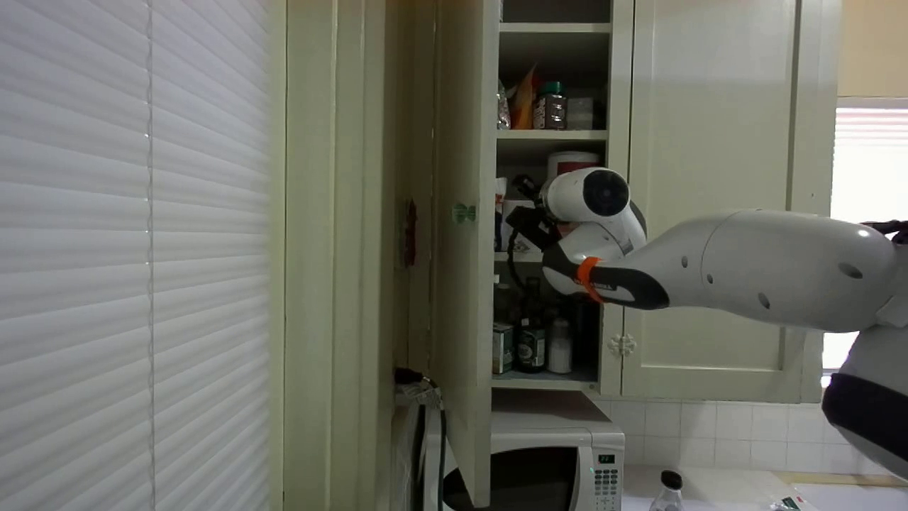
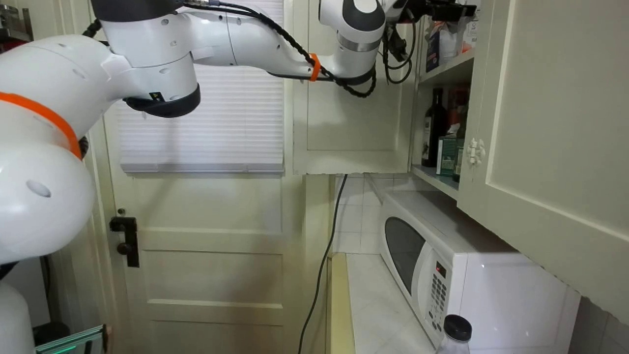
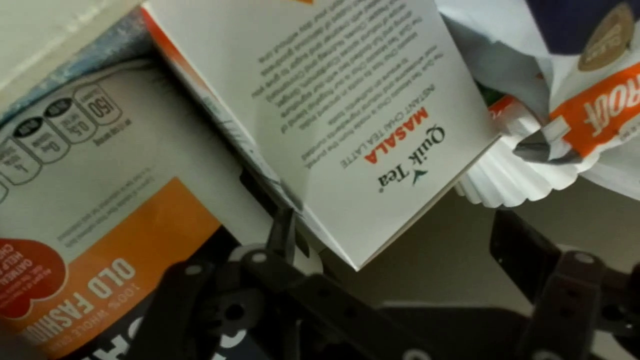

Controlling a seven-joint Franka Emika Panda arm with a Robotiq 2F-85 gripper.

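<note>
In the wrist view my gripper is open, one finger at the lower left and the other at the right. A white Quik Tea box stands in front of the fingers, its near corner reaching into the gap between the fingertips. Whether the left finger touches the box I cannot tell. In exterior view 2 the gripper is at the cupboard's opening, level with a shelf, and the contact with the box is hidden there.
An oatmeal canister stands close on the left of the box, with a white and orange bag on the right. The open cupboard door stands left of the arm. Below are bottles and a microwave.
</note>
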